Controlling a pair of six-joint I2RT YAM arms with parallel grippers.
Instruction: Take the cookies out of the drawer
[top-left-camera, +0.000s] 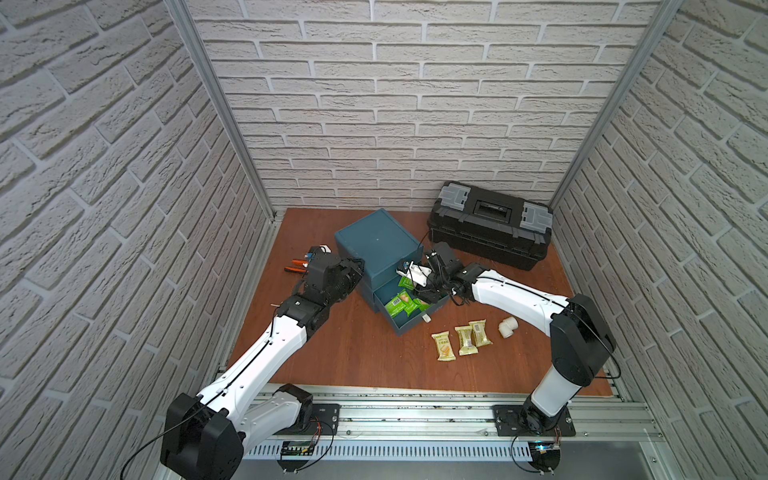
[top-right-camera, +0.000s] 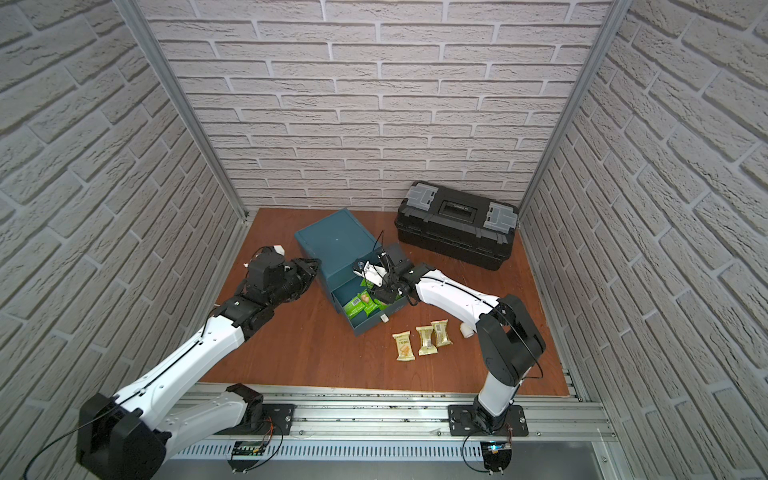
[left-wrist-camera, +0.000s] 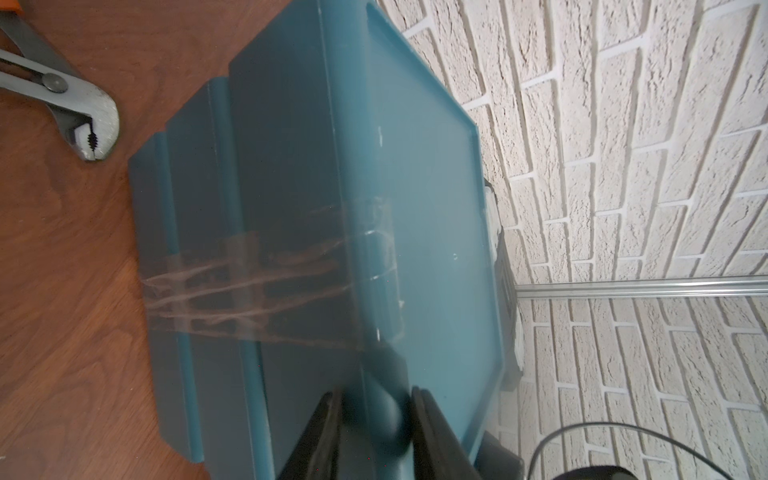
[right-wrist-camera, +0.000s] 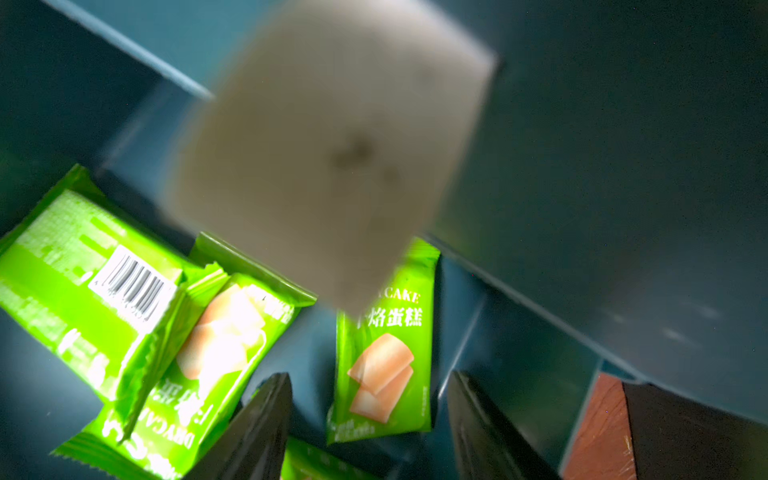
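Observation:
A teal drawer cabinet has its bottom drawer pulled out, with green cookie packets inside. My left gripper is shut on the cabinet's side edge. My right gripper is over the drawer; in the right wrist view its fingers stand apart, part open, below a single upright packet, with two more packets at the left. A blurred pale tab hides that packet's top.
A black toolbox stands at the back right. Three yellow packets and a white roll lie right of the drawer. Pliers lie left of the cabinet. The front-left table is clear.

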